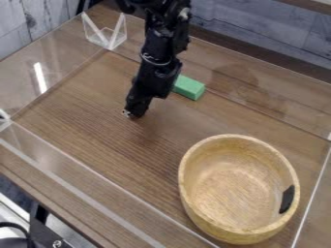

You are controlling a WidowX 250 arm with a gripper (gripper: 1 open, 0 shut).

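Note:
My black gripper (134, 108) reaches down from the top centre to the middle-left of the wooden surface, its tips low over or on the wood. It looks shut, and I see nothing clearly held between its small, dark fingertips. Just right of the arm and behind it lies a green block (188, 87), partly hidden by the arm.
A large pale tan tub (239, 165) stands at the front right. A clear plastic corner piece is at the back left. The left and centre front of the wooden surface (116, 165) are clear.

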